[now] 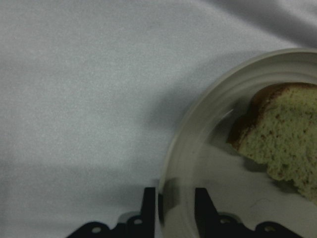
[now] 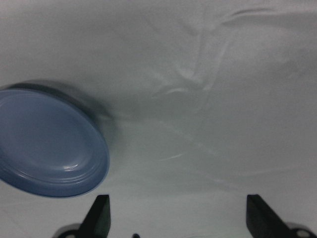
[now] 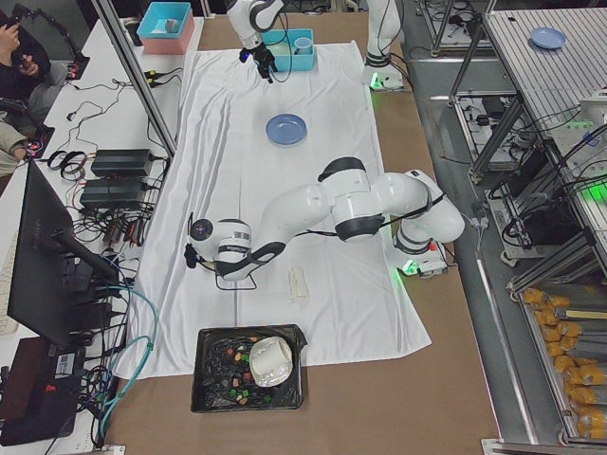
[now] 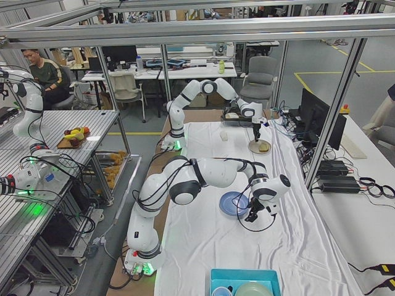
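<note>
A cream plate (image 1: 198,148) holds a slice of bread (image 1: 277,134), seen in the left wrist view. My left gripper is over the plate's near-left rim, its fingers apart; whether it grips the rim is not clear. My right gripper is wide open with nothing between its fingers, above the white cloth, with a blue plate (image 2: 49,144) to its upper left in the right wrist view.
A black tray (image 3: 218,398) with small pieces and a pale dish stands at one end of the table, a turquoise bin (image 4: 244,274) with dishes at the other. The cloth between is mostly clear.
</note>
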